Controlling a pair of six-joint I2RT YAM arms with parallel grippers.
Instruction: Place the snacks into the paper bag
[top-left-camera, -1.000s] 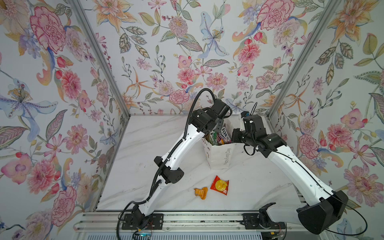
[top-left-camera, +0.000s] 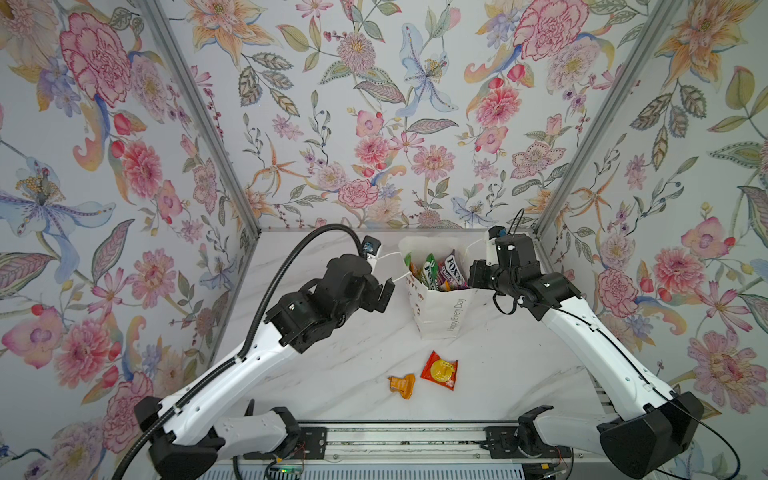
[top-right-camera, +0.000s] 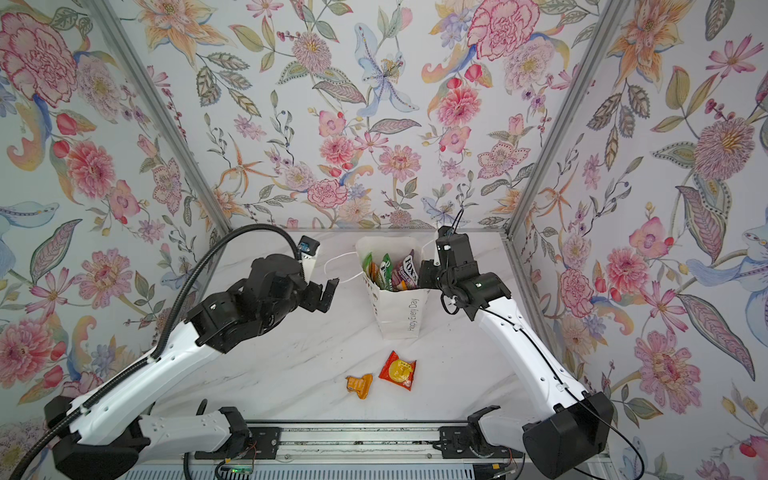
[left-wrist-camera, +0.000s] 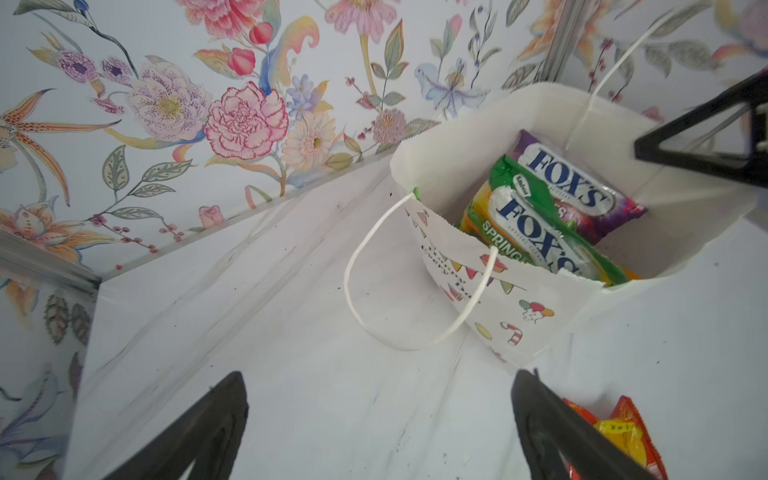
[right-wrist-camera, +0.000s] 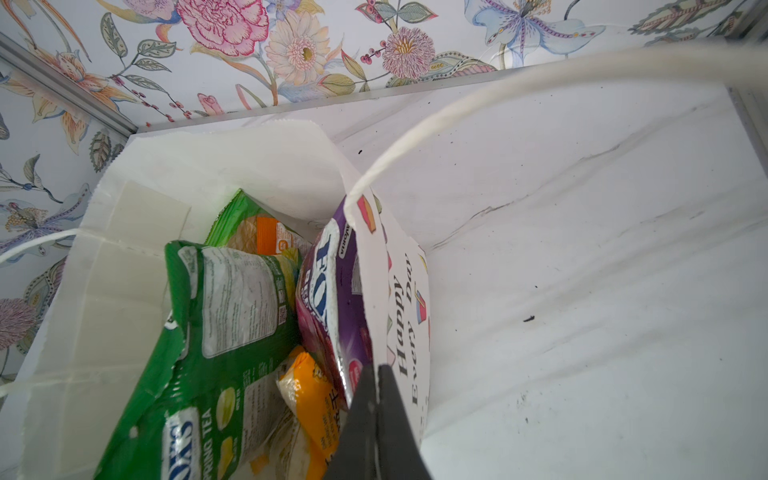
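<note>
The white paper bag (top-left-camera: 436, 316) stands at the back centre, holding a green Fox's pack (left-wrist-camera: 532, 224), a purple Fox's pack (left-wrist-camera: 576, 180) and orange packets (right-wrist-camera: 308, 388). On the table in front lie a small orange snack (top-left-camera: 401, 385) and a red-and-yellow packet (top-left-camera: 440, 369). My left gripper is open and empty, left of the bag. My right gripper is shut at the bag's right rim, beside a handle; whether the thin rim is between its fingers is unclear.
The marble table (top-left-camera: 296, 368) is clear at left and front right. Floral panels enclose it at back and sides. The bag's left handle loop (left-wrist-camera: 368, 328) sticks out toward my left gripper.
My left arm has moved left, out from over the bag. My right arm has barely moved.
</note>
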